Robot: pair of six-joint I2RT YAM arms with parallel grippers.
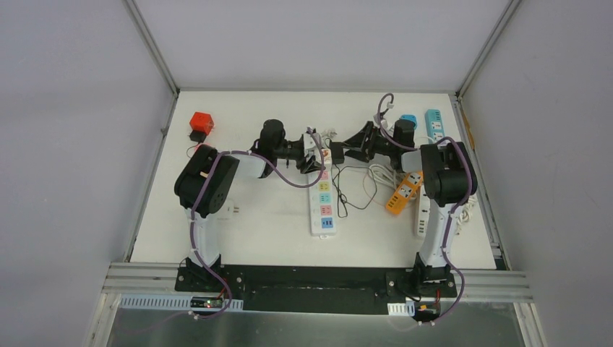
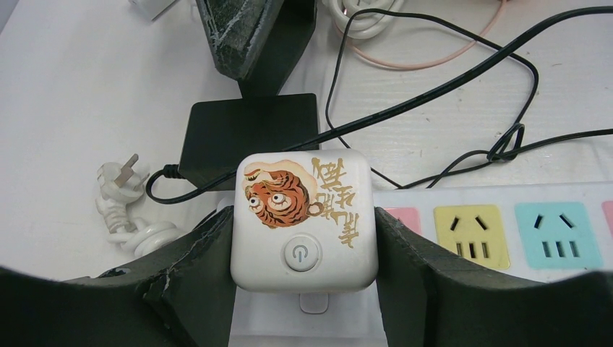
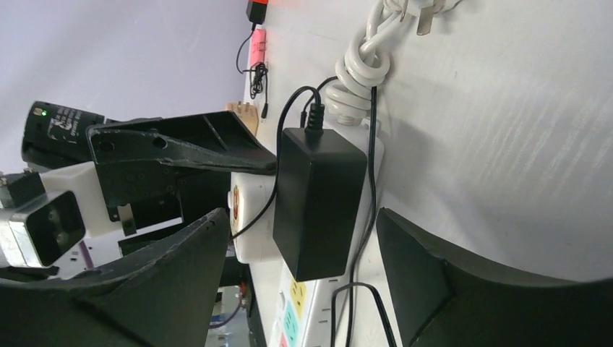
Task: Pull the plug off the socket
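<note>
A white power strip (image 1: 322, 210) with coloured sockets lies near the table's middle. My left gripper is shut on a white tiger-printed block with a button, over the strip's far end. Beside that end is a black adapter (image 3: 318, 206) with a cable from it; whether it sits in a socket is hidden. My right gripper is open around the near side of the adapter, its fingertips either side of it in the right wrist view, with contact not visible.
An orange strip (image 1: 402, 195), white strip and cables crowd the right side. A red block (image 1: 201, 121) lies at the back left. Coiled white cord (image 3: 358, 72) is beside the adapter. The front middle of the table is clear except for the near end of the white strip.
</note>
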